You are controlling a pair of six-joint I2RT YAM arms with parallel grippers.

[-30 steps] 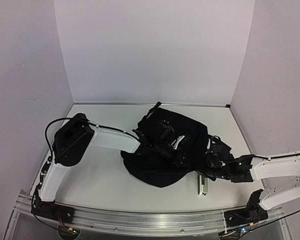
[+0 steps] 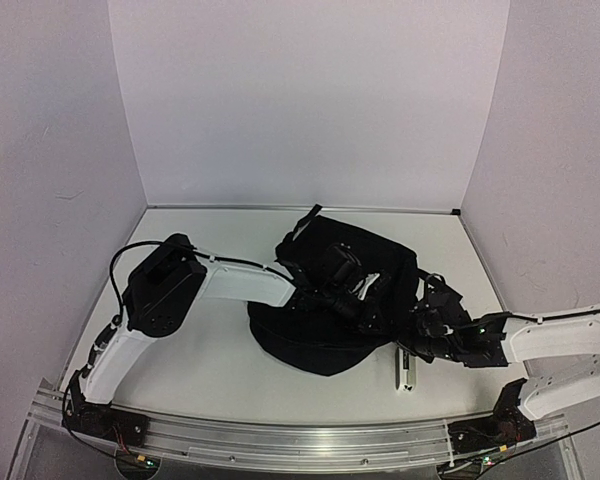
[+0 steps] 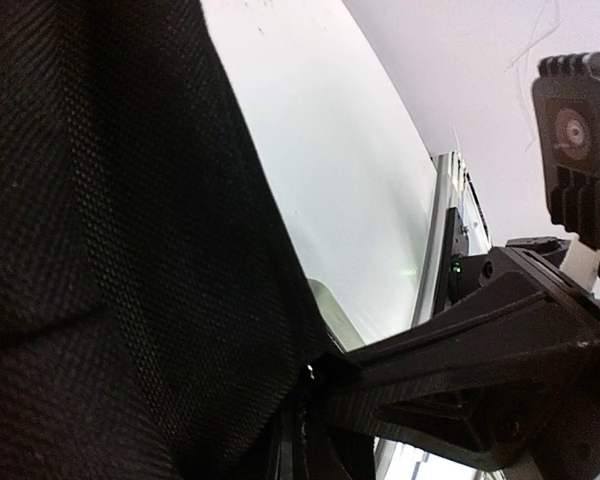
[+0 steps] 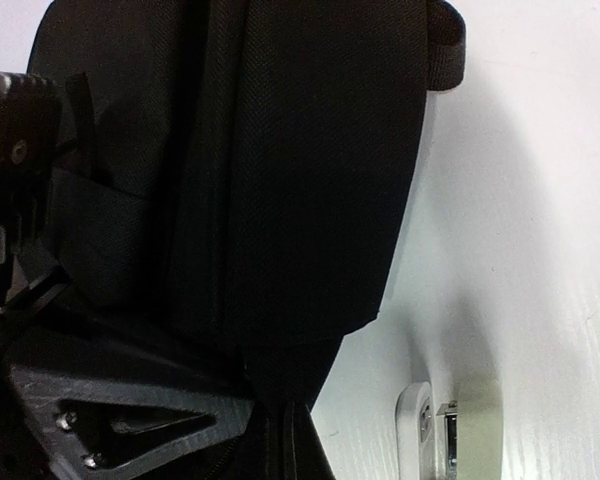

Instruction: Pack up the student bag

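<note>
The black student bag [image 2: 365, 240] lies in the middle of the table, its rounded lower part [image 2: 315, 352] toward the front. My left gripper [image 2: 378, 325] reaches across it to its right side. In the left wrist view, the left fingers [image 3: 410, 390] come together against the dark fabric [image 3: 170, 250], a tiny shiny spot beside them; whether cloth or a zip pull is between them is hidden. My right gripper is shut at the bag's narrowed corner [image 4: 295, 365], which runs into its fingertips. The two grippers are close together.
A pale, narrow object [image 2: 406, 370] with a white part lies on the table just in front of the right gripper. A strap loop [image 4: 447, 45] sticks out from the bag. White table [image 2: 200, 370] is clear at the front left.
The left arm has shifted slightly right and forward, and the bag's front part has moved a little right with it. The right arm looks still.
</note>
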